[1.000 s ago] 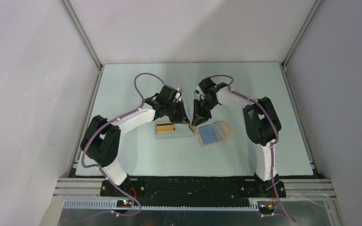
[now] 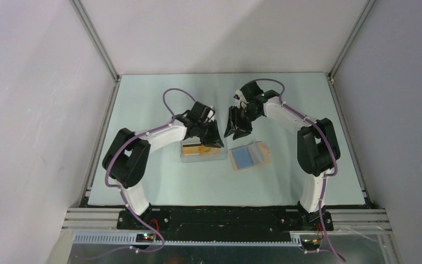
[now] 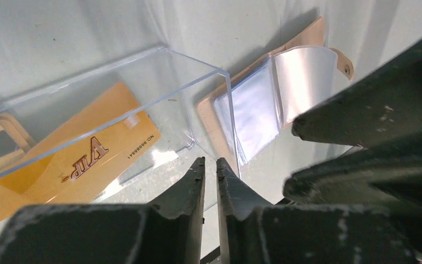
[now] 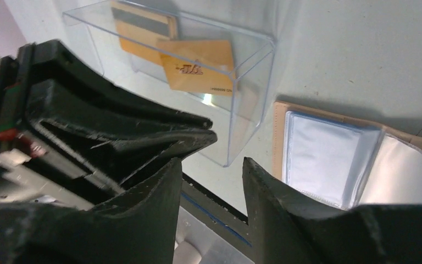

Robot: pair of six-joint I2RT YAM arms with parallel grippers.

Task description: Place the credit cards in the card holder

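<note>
My left gripper (image 2: 217, 144) is over the clear acrylic box (image 3: 187, 85), its fingertips slightly apart and empty. Orange cards (image 3: 104, 159) (image 4: 198, 71) lie inside the box. My right gripper (image 2: 232, 132) stands open and empty, right of and slightly above my left one in the top view. The tan card holder (image 2: 266, 157) (image 3: 213, 124) lies right of the box, with a blue-white clear sleeve (image 4: 321, 157) and a lighter flap (image 4: 396, 173) on it. The left gripper's body fills the middle left of the right wrist view.
The pale table (image 2: 307, 187) is clear around the box and holder. The two grippers are close together at its middle. Walls stand at the back and both sides.
My right arm has moved right and back, away from the left gripper. My left gripper has shifted slightly right and down in the top view. More orange card now shows in the box.
</note>
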